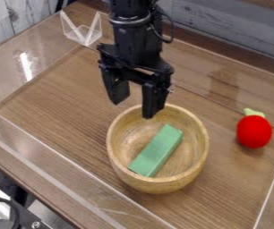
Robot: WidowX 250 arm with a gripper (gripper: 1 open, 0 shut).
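Observation:
The black arm reaches down from the top centre, its gripper [134,97] open above the back-left part of a wooden bowl [119,156]. Nothing shows between its fingers. A green block [157,149] lies in the bowl, slightly right of centre, below and in front of the gripper.
A red object with a pale green top, like a tomato or strawberry [254,132], sits on the wooden table [44,107] to the right of the bowl. The table's left side is clear except for a transparent plastic container at the back. A dark cable lies at the bottom-left corner.

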